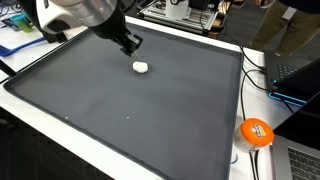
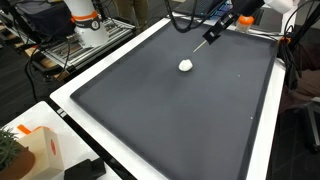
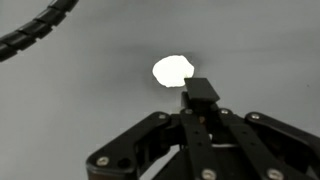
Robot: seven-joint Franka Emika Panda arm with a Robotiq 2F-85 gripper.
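Observation:
A small white lump [image 1: 140, 67] rests on the dark grey mat. In exterior view 2 the same white lump [image 2: 185, 65] lies close to the gripper [image 2: 211, 36], which is raised above the mat. A thin pale stick [image 2: 200, 46] slants down from the fingertips towards the lump. From the wrist, the gripper looks shut, its dark tip overlapping the lower right edge of the white lump [image 3: 173, 71]. What the fingers clasp is largely hidden there. Whether stick and lump touch, I cannot tell.
The mat [image 1: 150, 120] is otherwise bare, with free room in front and to the right. An orange-lidded jar [image 1: 254, 134] and laptops stand beyond its right edge. A black ribbed cable [image 3: 35, 33] crosses the wrist view's upper left corner.

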